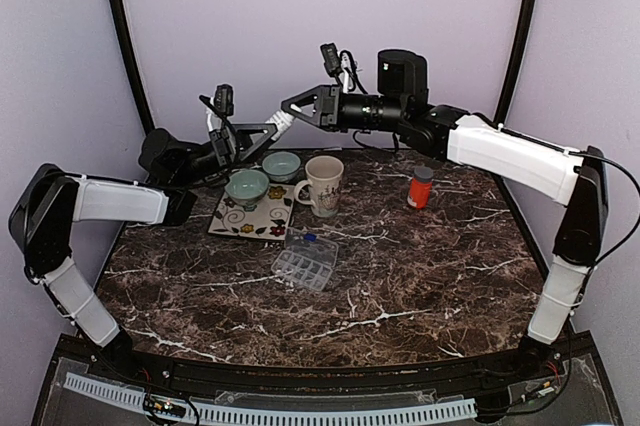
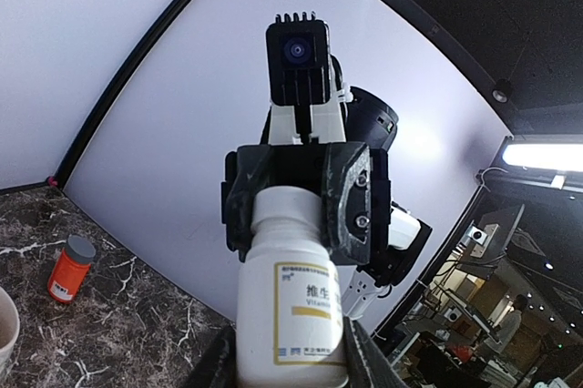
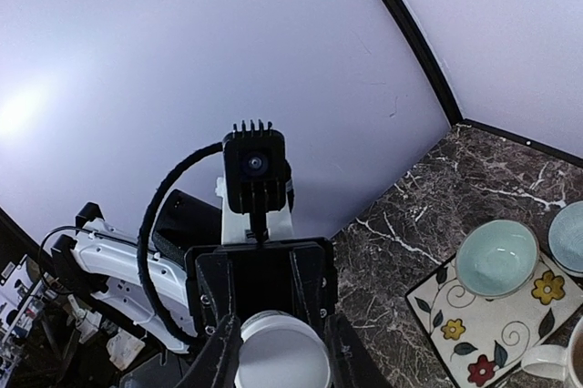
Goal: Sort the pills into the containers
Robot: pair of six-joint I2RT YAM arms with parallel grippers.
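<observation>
High above the table, a white vitamin bottle [image 2: 301, 306] spans the gap between my two grippers. My left gripper [image 1: 270, 134] is shut around its body, with the label facing up in the left wrist view. On the bottle's other end sits a white cap [image 3: 284, 359], and my right gripper [image 1: 290, 111] is shut on it. Whether the cap has turned or loosened cannot be told. On the table lies a clear pill organizer [image 1: 304, 264] with several compartments, its lid raised behind. No loose pills are visible.
An orange bottle with a grey cap [image 1: 420, 188] stands at the right. One green bowl rests on a flowered mat [image 1: 225, 225] and another just behind it, with a mug [image 1: 324, 186] beside them. The table's front and right are otherwise clear.
</observation>
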